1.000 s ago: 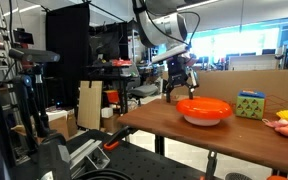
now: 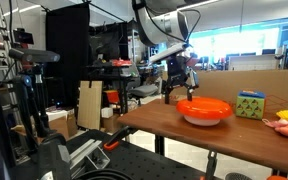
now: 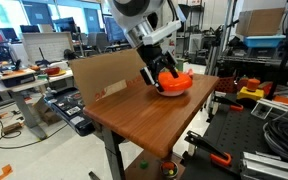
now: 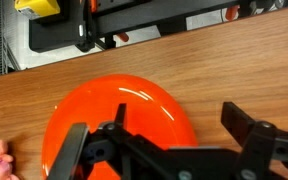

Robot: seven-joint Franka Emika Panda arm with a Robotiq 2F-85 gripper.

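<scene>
An orange-red round dish or lid [image 2: 209, 106] sits over a paler base on the wooden table [image 2: 154, 122]; whether they are one piece is hard to tell. From the wrist, the orange disc [image 4: 124, 105] fills the lower left, partly covered by the fingers. My gripper is open, its dark fingers spread wide over the disc's edge and the bare wood to its right. In exterior view 1 the gripper [image 2: 179, 94] hangs by the disc's left side. I cannot tell whether a finger touches it.
Right of the disc stand a green and yellow box [image 2: 250, 105] and a pinkish-orange toy [image 2: 285, 123]. Bare tabletop [image 3: 134, 112] lies toward the near end in exterior view 2. Brown boards stand behind the table.
</scene>
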